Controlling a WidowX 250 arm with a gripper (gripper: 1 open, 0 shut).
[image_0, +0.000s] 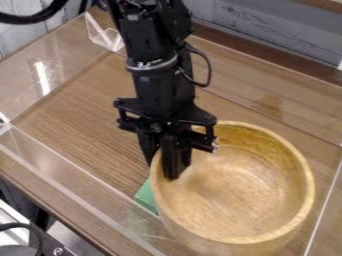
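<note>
My black gripper (171, 152) reaches down from the top centre to the left rim of a large pale yellow bowl (241, 200) and is shut on that rim. The bowl fills the lower right of the view. A green piece (147, 195) shows under the bowl's left side, mostly hidden by it.
The wooden table (80, 110) is clear to the left and behind the arm. A clear plastic panel runs along its front edge. A white wall stands at the back, and cables hang at the lower left corner beyond the edge.
</note>
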